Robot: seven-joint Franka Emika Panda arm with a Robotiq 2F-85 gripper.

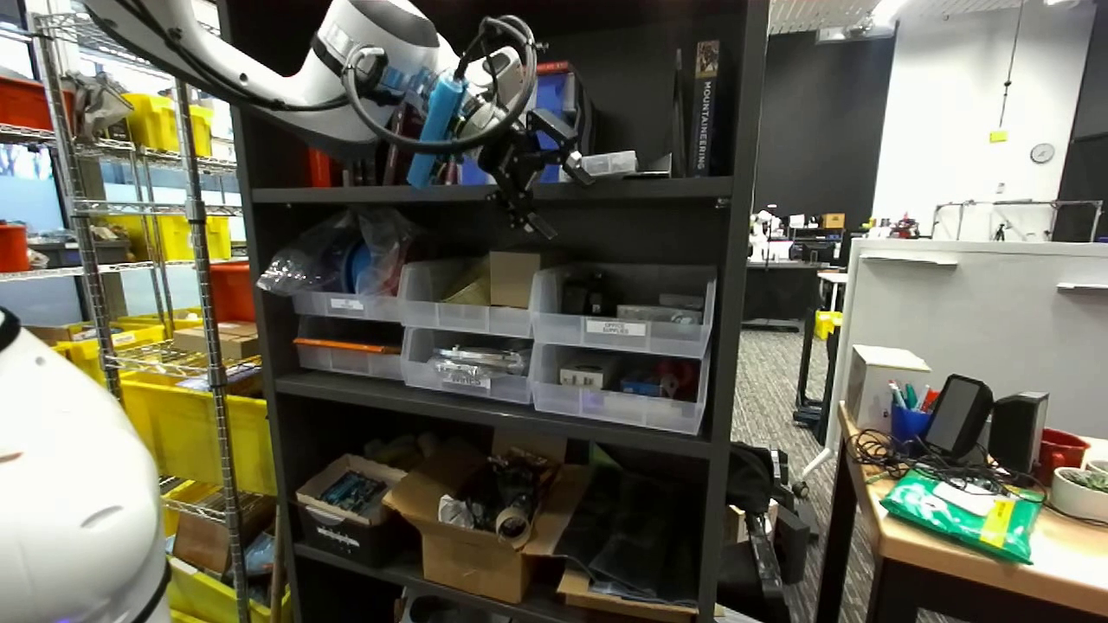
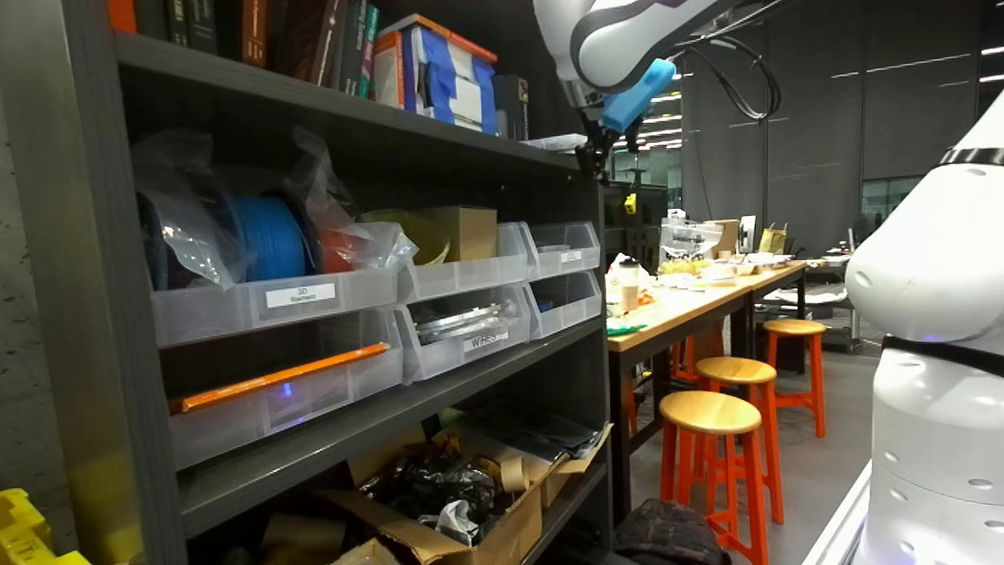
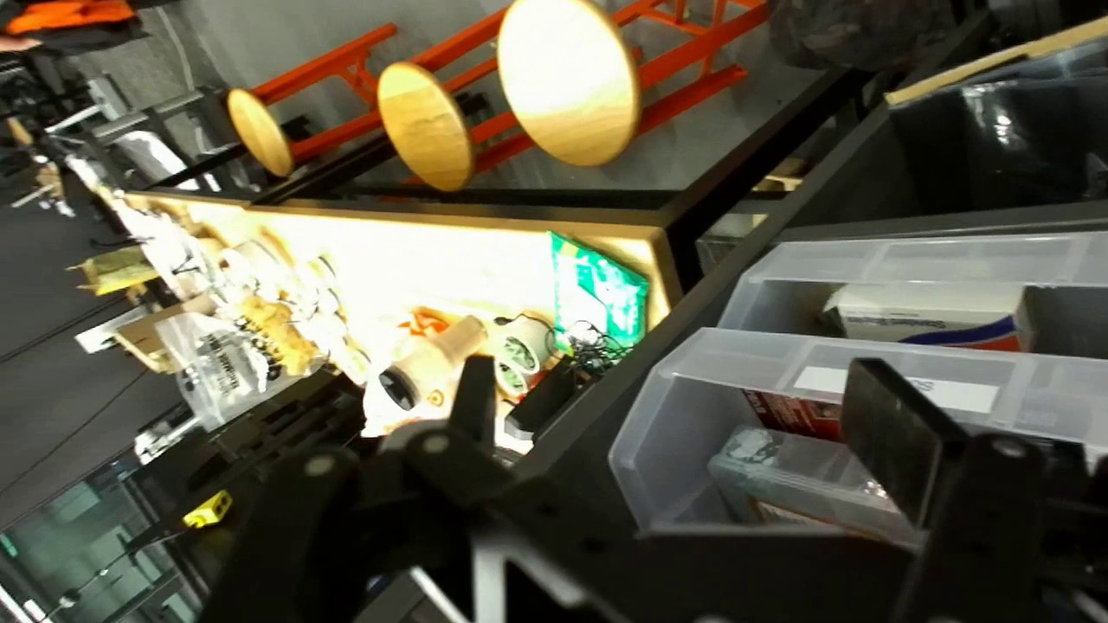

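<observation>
My gripper (image 1: 561,192) hangs in front of the dark shelf unit, level with the gap between the upper shelf and the clear bins. In the wrist view its two fingers stand wide apart, with nothing held between them. Past the right finger (image 3: 895,441) shows the office supplies bin (image 3: 675,363), with a clear plastic box (image 3: 800,472) inside. The same bin (image 1: 623,330) is at the upper right of the bin stack in exterior view 1, below and right of the gripper. From the other side, the gripper (image 2: 607,155) appears near the shelf's far upright.
Books (image 2: 353,47) and a white box (image 1: 609,163) occupy the upper shelf (image 1: 665,188) close to the gripper. A wires bin (image 1: 467,379) sits lower in the stack. Beyond the unit are a wooden table (image 2: 659,315) and several stools (image 2: 711,413). Open air lies before the shelves.
</observation>
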